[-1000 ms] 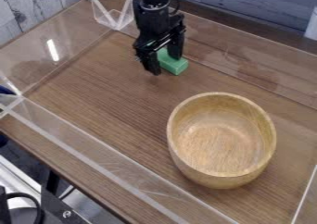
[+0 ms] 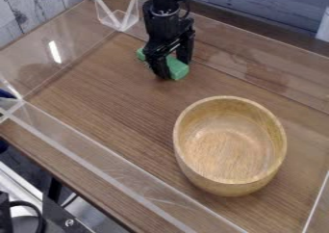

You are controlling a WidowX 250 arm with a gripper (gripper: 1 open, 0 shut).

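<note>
My black gripper (image 2: 171, 52) reaches down at the top centre of the camera view, over a green object (image 2: 176, 70) on the wooden table. Its fingers are at the green object and partly cover it; whether they are closed on it I cannot tell.
A large round wooden bowl (image 2: 229, 143) stands at the lower right. A clear plastic piece (image 2: 118, 13) is at the top left. The middle and left of the table (image 2: 90, 102) are bare. Dark cables lie at the bottom left corner.
The gripper has shifted slightly right and down, and the green object now shows lower and a little left, beneath and around the fingers.
</note>
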